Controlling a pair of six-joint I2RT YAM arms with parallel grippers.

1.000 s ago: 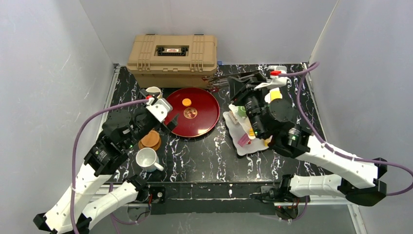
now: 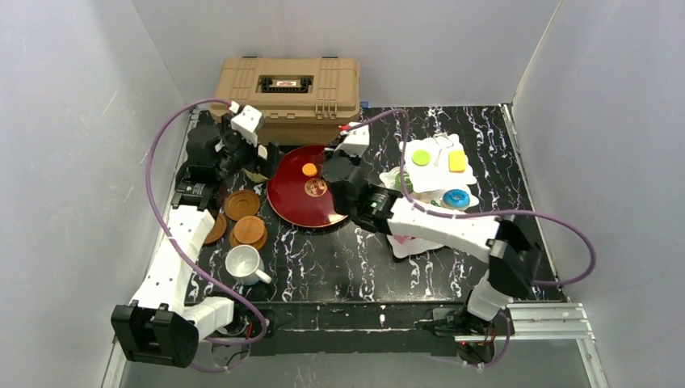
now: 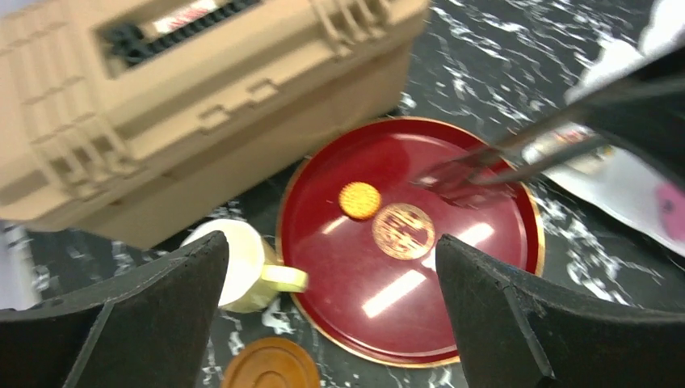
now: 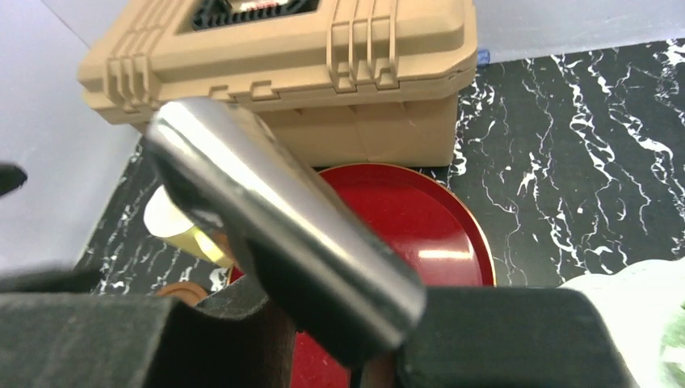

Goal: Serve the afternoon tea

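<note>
A red plate (image 2: pixel 293 199) carries an orange biscuit (image 2: pixel 309 170) on its upper left part. In the left wrist view, that biscuit (image 3: pixel 359 200) lies beside the plate's gold emblem. My right gripper is shut on a metal serving tool (image 4: pixel 283 226). The slotted end of the tool (image 3: pixel 468 174) hangs over the plate's right side, blurred, with nothing visible on it. Left of the plate stands a cream mug (image 3: pixel 250 271). My left gripper, open and empty, is above the mug; from the top its arm mostly hides the mug.
A tan case (image 2: pixel 287 89) stands behind the plate. At front left are wooden coasters (image 2: pixel 242 204) and a white mug (image 2: pixel 242 262). White scalloped trays at right bear a green round (image 2: pixel 421 158), a yellow square (image 2: pixel 457 161) and a blue ring (image 2: pixel 455 199). The front middle is clear.
My right arm has swung left, bringing the tool from the plate's upper right to above it. My left gripper moved left from over the plate's edge to beside it.
</note>
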